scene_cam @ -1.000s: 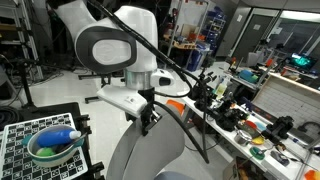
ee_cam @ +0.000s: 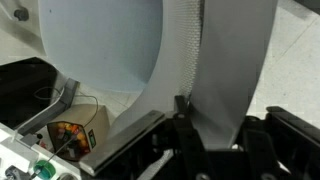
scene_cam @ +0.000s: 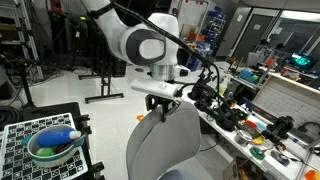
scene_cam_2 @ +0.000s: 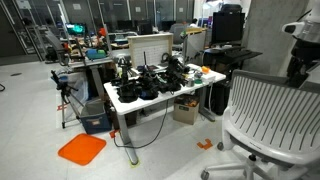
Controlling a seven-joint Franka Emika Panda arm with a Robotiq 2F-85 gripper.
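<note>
A pale grey office chair fills the lower middle of exterior view 1, its ribbed backrest [scene_cam: 172,143] upright. The white arm reaches over from behind, and my gripper [scene_cam: 162,106] is shut on the backrest's top edge. Seen in exterior view 2, the backrest [scene_cam_2: 275,108] stands at the right with the gripper [scene_cam_2: 298,72] at its upper rim. In the wrist view the backrest edge [ee_cam: 232,60] runs down between the dark fingers; their exact contact is partly hidden. The round seat [ee_cam: 110,35] shows at the upper left there.
A bowl [scene_cam: 55,145] of mixed items sits on a perforated black-and-white board [scene_cam: 15,150] at left. A white table [scene_cam_2: 150,98] with dark gear stands beyond the chair. A cardboard box lies on the floor under it. Open floor [scene_cam_2: 60,150] lies at the left.
My gripper and the arm have moved to the right in exterior view 1. The chair back has turned with them and now shows more of its broad face.
</note>
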